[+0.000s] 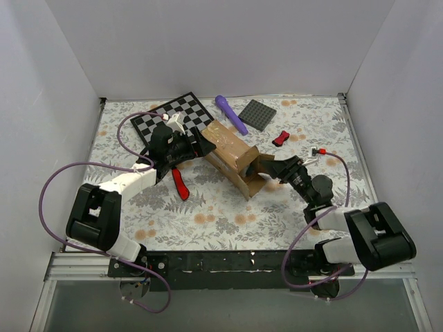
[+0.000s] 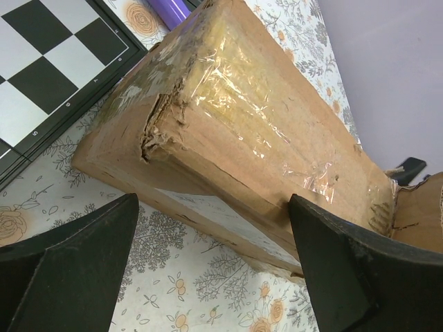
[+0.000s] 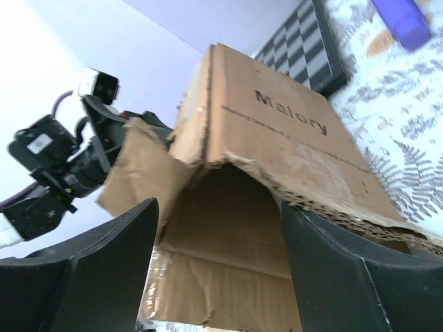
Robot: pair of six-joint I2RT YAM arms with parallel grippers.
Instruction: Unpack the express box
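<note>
A brown cardboard box (image 1: 232, 146) lies tilted across the middle of the table, its open end with spread flaps (image 1: 255, 185) facing right. My left gripper (image 1: 199, 142) is at the closed left end; in the left wrist view its fingers (image 2: 73, 266) are wide apart, one tip against or just before the box's edge. At the open end, my right gripper (image 1: 266, 167) has its fingers (image 3: 111, 270) spread. Past them, the right wrist view shows the bare cardboard inside of the box (image 3: 228, 214) and "Malory" written on an outer face. Whatever lies deeper inside is hidden.
Behind the box are a checkered board (image 1: 166, 124), a purple microphone-shaped object (image 1: 230, 115) and a dark grid pad (image 1: 257, 115). A small red object (image 1: 281, 138) lies to the right, a red and black one (image 1: 181, 185) to the left. The table's front middle is free.
</note>
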